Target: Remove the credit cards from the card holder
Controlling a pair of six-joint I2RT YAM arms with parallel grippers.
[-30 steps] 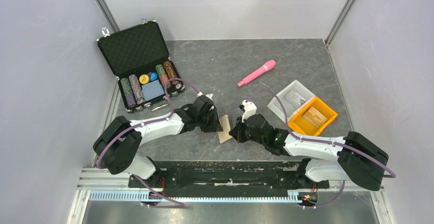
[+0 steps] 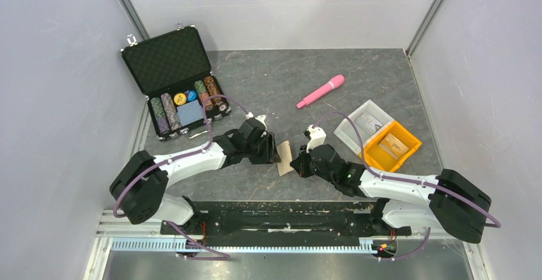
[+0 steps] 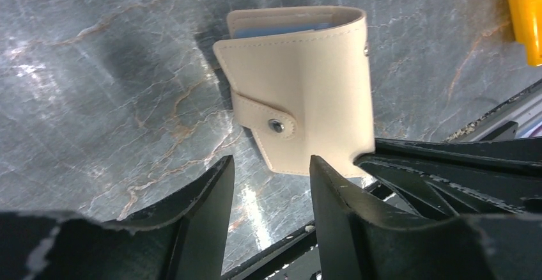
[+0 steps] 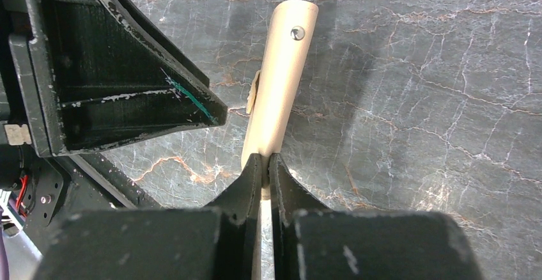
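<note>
The beige leather card holder stands between my grippers at the table's middle front. In the left wrist view its snap strap faces up, and blue shows inside its top opening. My left gripper is open just beside the holder, nothing between its fingers. In the right wrist view the card holder appears edge-on, and my right gripper is shut at its lower end, apparently pinching the thin edge; exactly how much lies between the fingertips is hidden.
A pink microphone lies behind. White and orange bins stand at right, an open chip case at back left. The grey table is clear around the holder.
My right gripper moved slightly right since a second ago, with the card holder shifting a little. My left gripper has moved slightly right toward the holder.
</note>
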